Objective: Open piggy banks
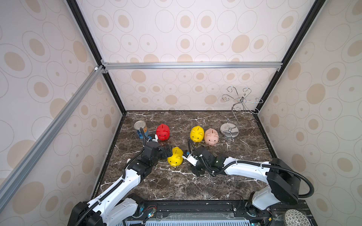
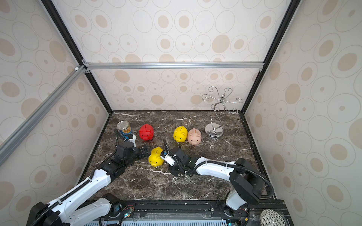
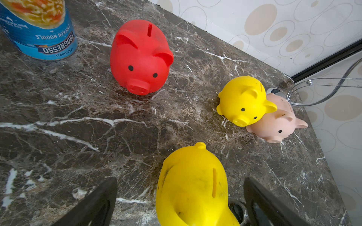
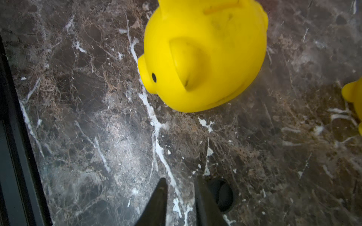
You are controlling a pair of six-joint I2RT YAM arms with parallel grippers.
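A yellow piggy bank (image 1: 175,157) stands upright at mid-table between my grippers. My left gripper is open over it, the bank's back between and below its fingers. My right gripper hangs beside the bank, part open, nothing visible between its blurred fingers, with a black round piece (image 4: 220,194) on the table just by them. A red piggy bank (image 3: 139,60), a second yellow one (image 2: 180,134) and a pink one (image 2: 194,137) stand behind.
A soup can (image 2: 123,127) is at the back left. A metal stand with a round base (image 1: 229,130) is at the back right. The front of the table is mostly clear.
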